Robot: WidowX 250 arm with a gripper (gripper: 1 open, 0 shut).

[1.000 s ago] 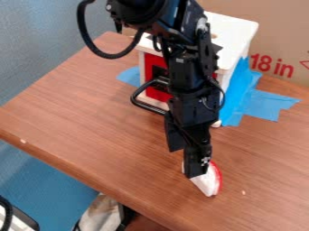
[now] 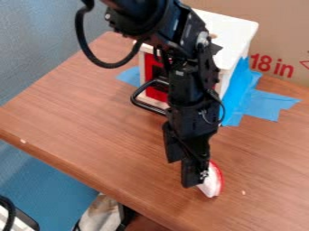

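My black gripper (image 2: 196, 176) hangs low over the front right of the wooden table, its tip against a small white object with a red rim (image 2: 211, 184). The gripper's fingers are mostly hidden by its own body, so whether it holds that object cannot be made out. Behind the arm stands a white box (image 2: 229, 32) with a red front (image 2: 154, 69), partly hidden by the arm.
Blue tape (image 2: 261, 105) lies on the table around the box. A cardboard panel (image 2: 277, 36) stands at the back right. The left of the wooden table (image 2: 79, 113) is clear; its front edge drops to a blue floor.
The gripper has shifted slightly over the last second, staying beside the white and red object. Little else has visibly changed.
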